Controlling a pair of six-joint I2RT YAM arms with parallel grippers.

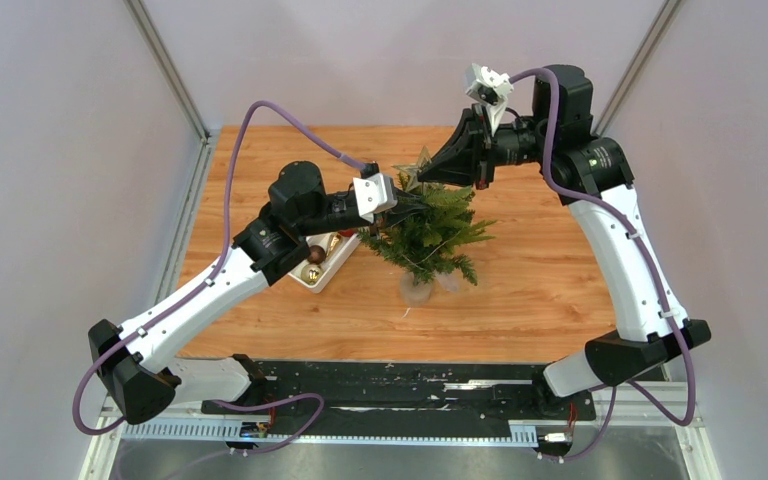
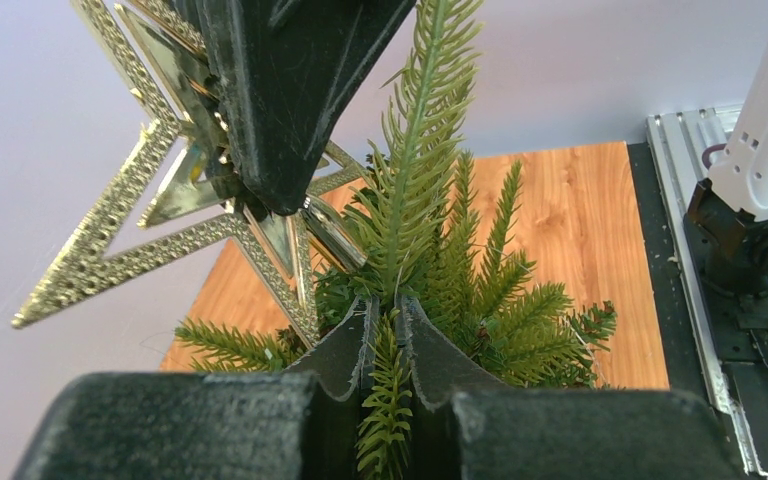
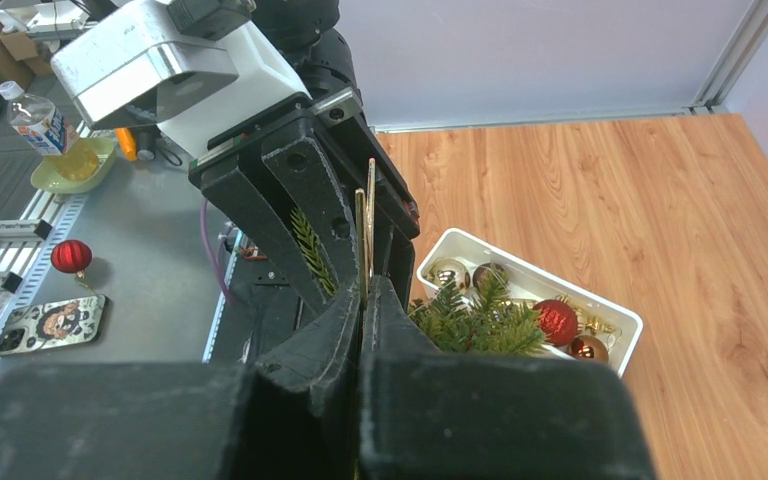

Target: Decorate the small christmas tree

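The small green tree (image 1: pixel 438 225) stands upright on the table, its wrapped base (image 1: pixel 416 291) towards the front. From the left, my left gripper reaches into the top and is shut on an upright branch (image 2: pixel 415 165). A gold star (image 2: pixel 165 248) with a glittery outline hangs tilted beside that branch, the right gripper's dark fingers (image 2: pixel 278 120) closed on it. Edge-on, the star (image 3: pixel 371 225) shows as a thin strip between the tips of my right gripper. The star's short tube (image 2: pixel 335 238) points towards the branch, near its lower part; whether they touch is unclear.
A white box (image 3: pixel 628 322) of red, brown and gold baubles sits on the table left of the tree, partly under the left arm. Right of the tree the wooden table (image 1: pixel 550 270) is clear. Both grippers are very close together at the treetop.
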